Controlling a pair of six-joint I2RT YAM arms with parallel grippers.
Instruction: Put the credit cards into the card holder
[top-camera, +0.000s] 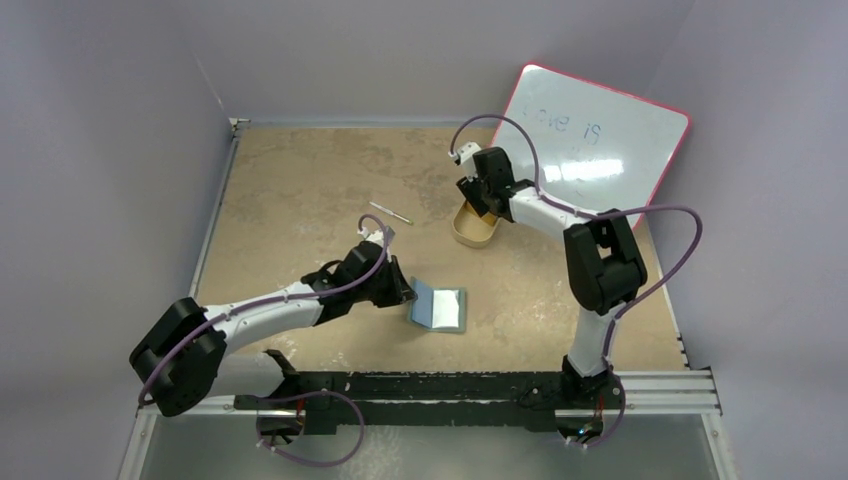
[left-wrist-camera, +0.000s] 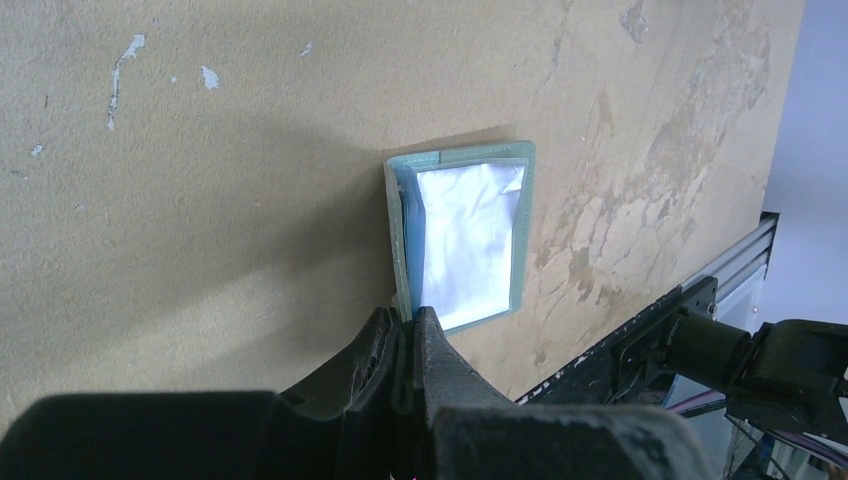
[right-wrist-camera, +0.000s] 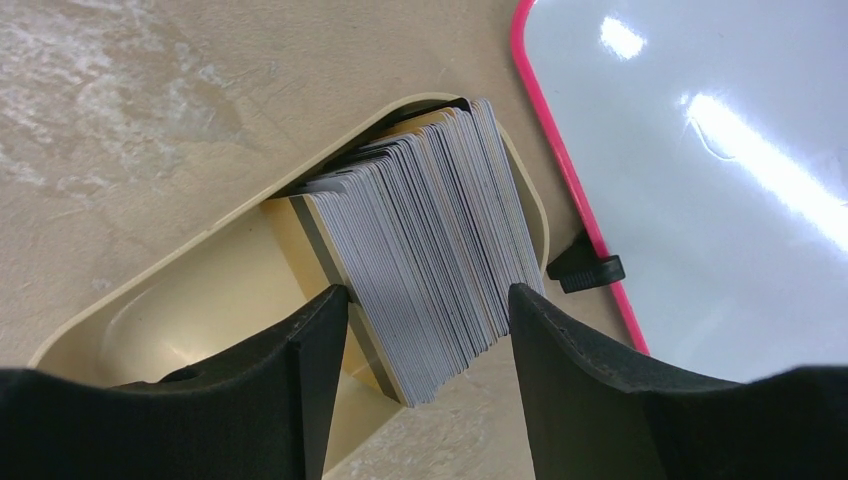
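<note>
The card holder, a blue-green fold with a whitish inner page, lies open on the table. Its raised left flap is pinched by my left gripper, which is shut on it. In the right wrist view the credit cards stand packed on edge at one end of a beige oval box. Right over that stack is my right gripper, part open. Its left finger is at the front card's face and its right finger near the stack's far side; no card is clamped.
A pink-edged whiteboard stands at the back right, close behind the box. A pen lies on the table between the arms. Between box and card holder the tabletop is bare.
</note>
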